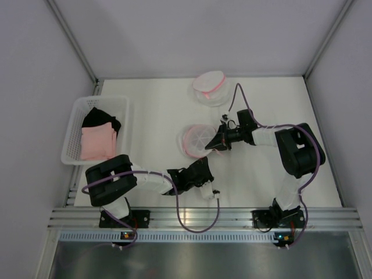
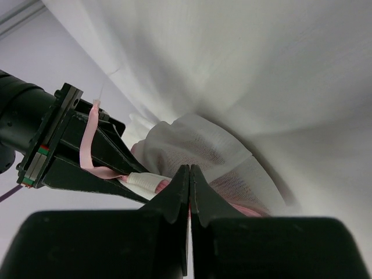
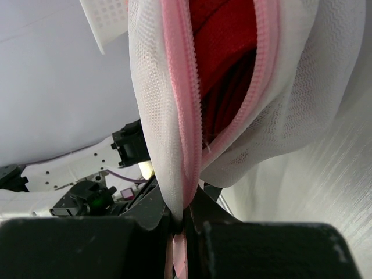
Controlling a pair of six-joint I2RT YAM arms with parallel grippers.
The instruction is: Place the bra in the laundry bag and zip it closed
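A white mesh laundry bag (image 1: pixel 196 138) with pink zipper lies mid-table. In the right wrist view its zipper (image 3: pixel 185 116) is open, with red fabric of a bra (image 3: pixel 224 35) inside. My right gripper (image 1: pixel 218 146) is shut on the bag's end by the zipper. In the left wrist view a pink ribbon hangs over that gripper's body beside the bag (image 2: pixel 203 151). My left gripper (image 1: pixel 204 165) is shut just in front of the bag, pointing at its gripped end; nothing clear shows between its fingers.
A white basket (image 1: pixel 68 133) with pink and black cloth stands at the left. A second mesh bag (image 1: pixel 209 84) lies at the back centre. The table is clear at the back right and back left.
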